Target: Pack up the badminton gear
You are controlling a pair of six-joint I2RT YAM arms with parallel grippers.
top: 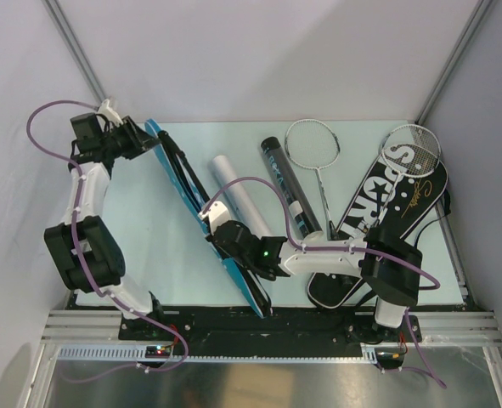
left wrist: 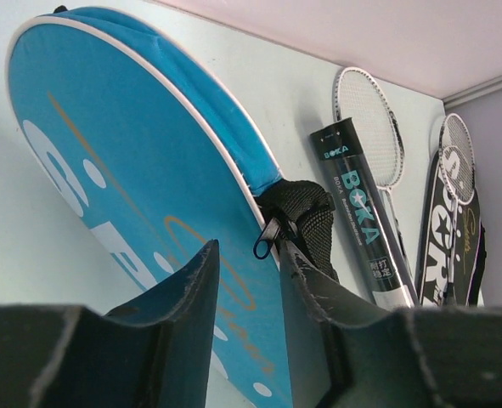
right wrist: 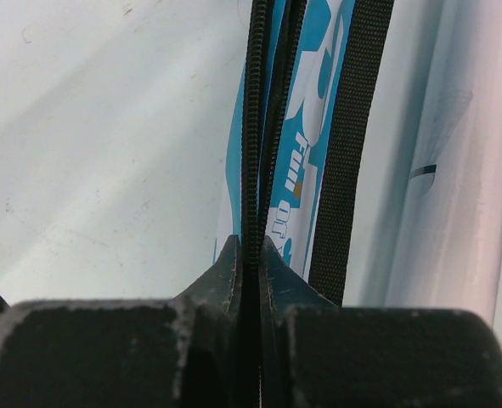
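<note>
A blue racket bag [top: 183, 195] with a black zip stands on edge diagonally on the table. My left gripper [top: 144, 144] is at its far end; in the left wrist view its fingers [left wrist: 198, 289] are apart just before the zip pull [left wrist: 267, 242]. My right gripper [top: 208, 225] is shut on the black zip strip near the bag's middle, as the right wrist view [right wrist: 249, 255] shows.
A pale tube [top: 238, 191], a dark BOKA shuttle tube [top: 289, 183], two rackets [top: 318, 178] and a black patterned bag [top: 335, 289] lie to the right. The table's left part is bare.
</note>
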